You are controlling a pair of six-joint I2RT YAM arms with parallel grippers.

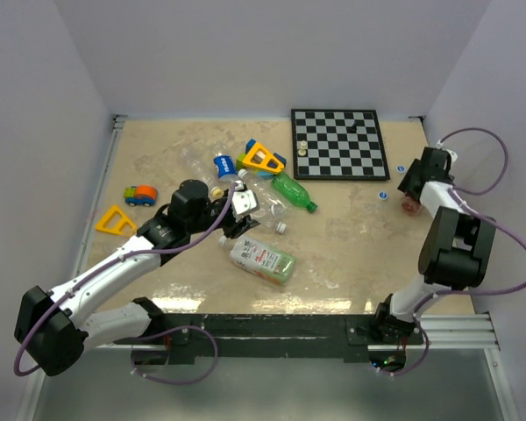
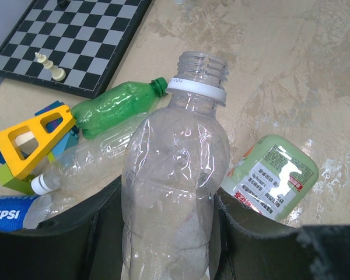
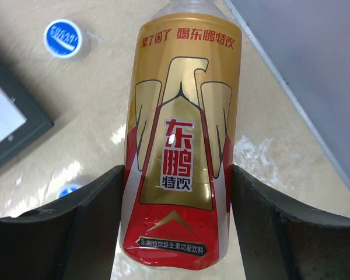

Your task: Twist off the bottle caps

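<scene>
My left gripper is around a clear plastic bottle (image 2: pixel 176 163) on its side; its neck (image 2: pixel 198 71) shows threads and a white ring, with no cap on it. At the right of the table my right gripper is shut on a gold and red drink bottle (image 3: pixel 178 140), whose top is cut off in the right wrist view. Loose blue-topped caps (image 3: pixel 63 39) lie near it. A green bottle (image 1: pixel 289 189), clear bottles (image 2: pixel 84 163), a green-labelled bottle (image 1: pixel 263 261) and a Pepsi-labelled bottle (image 2: pixel 11 211) lie on the table.
A chessboard (image 1: pixel 337 140) with a few pieces lies at the back. Toy blocks (image 1: pixel 263 156), a toy car (image 1: pixel 141 195) and a yellow triangle (image 1: pixel 114 220) stand among or left of the bottles. The centre-right of the table (image 1: pixel 351 246) is clear.
</scene>
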